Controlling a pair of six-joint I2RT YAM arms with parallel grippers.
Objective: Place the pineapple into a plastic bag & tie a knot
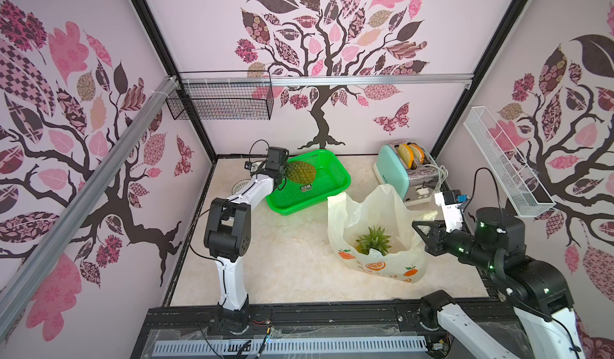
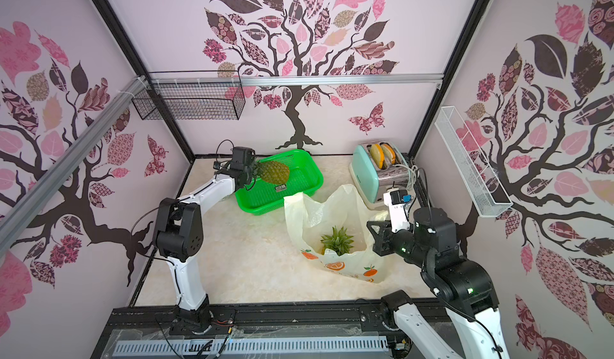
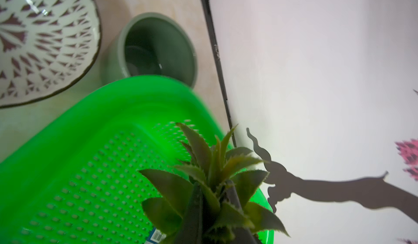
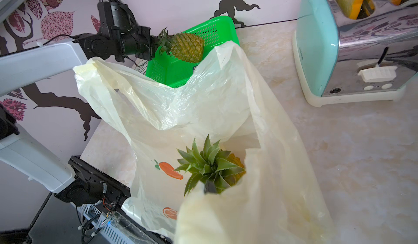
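Note:
One pineapple (image 1: pixel 300 172) lies sideways at the green basket, its leafy crown toward my left gripper (image 1: pixel 284 170). In the left wrist view the gripper's dark fingers (image 3: pixel 194 215) are shut among the crown leaves (image 3: pixel 250 183). Whether the fruit is clear of the basket floor I cannot tell. An upright, wide-mouthed plastic bag (image 1: pixel 339 231) stands at front right. Inside it is another pineapple (image 4: pixel 235 162), crown up. My right gripper (image 1: pixel 420 226) is shut on the bag's right rim, bunched plastic around it; the bag material hides most of its fingers in the right wrist view.
The green basket (image 1: pixel 341 181) sits at the back. Beside it on the left are a patterned bowl (image 3: pixel 48 76) and a green cup (image 3: pixel 115 59). A toaster with bread (image 1: pixel 391 167) stands behind the bag. The front left counter (image 1: pixel 281 263) is clear.

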